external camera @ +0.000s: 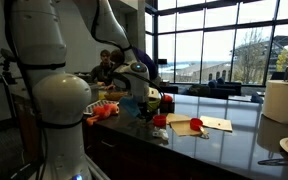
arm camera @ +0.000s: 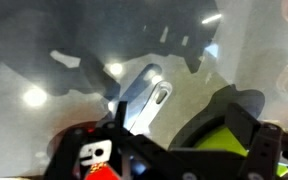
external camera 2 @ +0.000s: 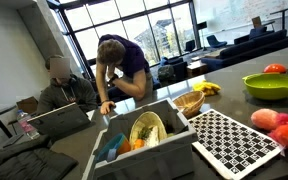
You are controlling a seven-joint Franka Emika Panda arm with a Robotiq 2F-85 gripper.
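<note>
My gripper is open over the dark tabletop, its two fingers reaching up from the bottom of the wrist view. Between and beyond them lies a pale, slim handle (arm camera: 152, 108) with a hole near its end. Beside the right finger shows part of a green thing (arm camera: 224, 139), mostly hidden by the gripper. Something red (arm camera: 101, 172) peeks out at the bottom edge by the left finger. In exterior view 1 the gripper (external camera: 145, 113) hangs low near the table's front edge, left of a red dish (external camera: 160, 121). Exterior view 2 does not show the gripper.
A second red dish (external camera: 196, 124) and a sheet of paper (external camera: 217, 124) lie to the right. In exterior view 2 stand a filled grey bin (external camera 2: 164, 160), a black-and-white checkered board (external camera 2: 232, 142) and a green bowl (external camera 2: 270, 88). The table's far right is taken up by a large pale container and a white dish with a utensil.
</note>
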